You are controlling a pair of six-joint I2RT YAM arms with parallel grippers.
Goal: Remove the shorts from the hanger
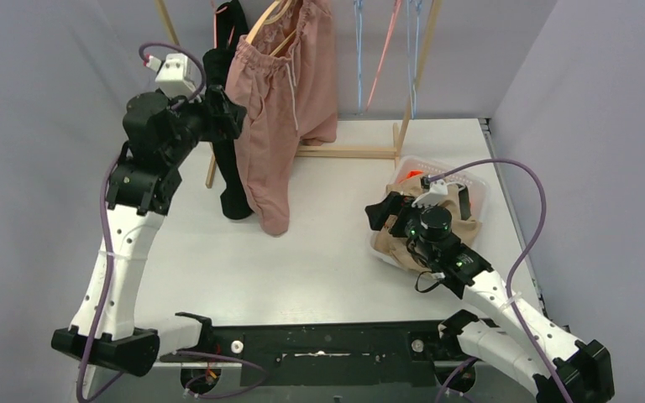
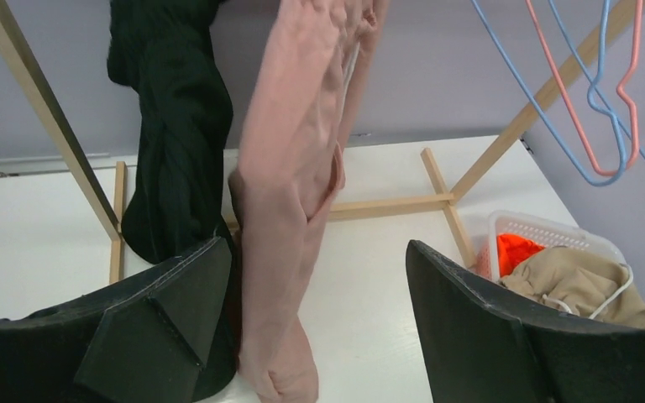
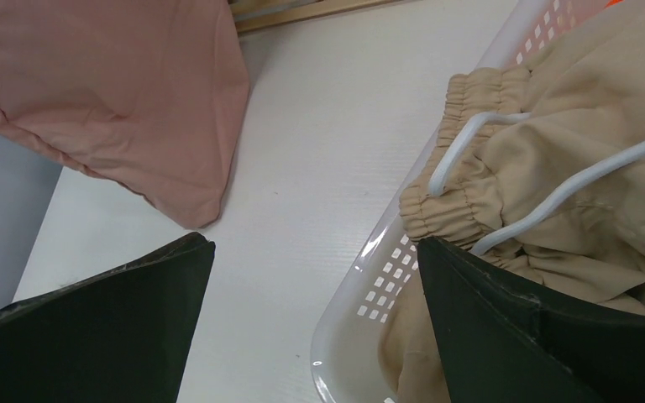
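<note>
Pink shorts (image 1: 262,109) hang from a wooden hanger (image 1: 262,18) on the rack at the back, the lower end of one leg close above the table. My left gripper (image 1: 233,117) is raised at their left side in the top view. Its black fingers (image 2: 155,323) stand open; the pink cloth (image 2: 281,201) shows beyond and between them, not gripped. My right gripper (image 1: 380,220) is open over the near left part of the basket, away from the shorts. In the right wrist view, a pink leg (image 3: 151,109) shows at the upper left.
A black garment (image 1: 218,92) hangs just left of the shorts. Blue and pink wire hangers (image 2: 609,126) hang empty to the right. The white basket (image 1: 480,197) holds beige cloth with a white cord (image 3: 579,180). The table's middle (image 1: 319,260) is clear.
</note>
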